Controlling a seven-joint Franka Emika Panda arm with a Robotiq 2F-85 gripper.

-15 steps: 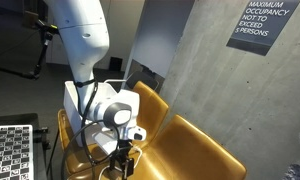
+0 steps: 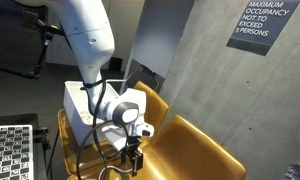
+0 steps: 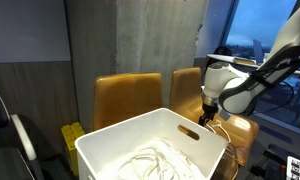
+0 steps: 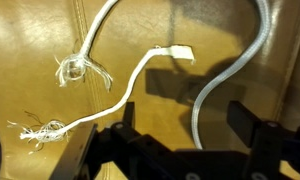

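My gripper stands open over a tan leather seat, its dark fingers wide apart at the bottom of the wrist view. Ahead of the gap lies a short white rope (image 4: 128, 88), frayed at its left end and bound at its upper right end. A second frayed rope end (image 4: 82, 66) reaches in from the top. On the right curves a smoother pale cord (image 4: 212, 85), its lower part running between the fingers' positions in the picture. Nothing shows gripped. In exterior view 1 the gripper (image 2: 131, 157) hangs low, close to the seat.
A white box (image 3: 130, 136) holding a heap of white rope (image 3: 155, 160) stands beside the arm. Tan chairs (image 3: 127, 98) line the concrete wall. The seat (image 2: 190, 152) to the right in exterior view 1 is clear.
Over the last second the arm and gripper have shifted slightly to the right in exterior view 1. The box and chairs have stayed put.
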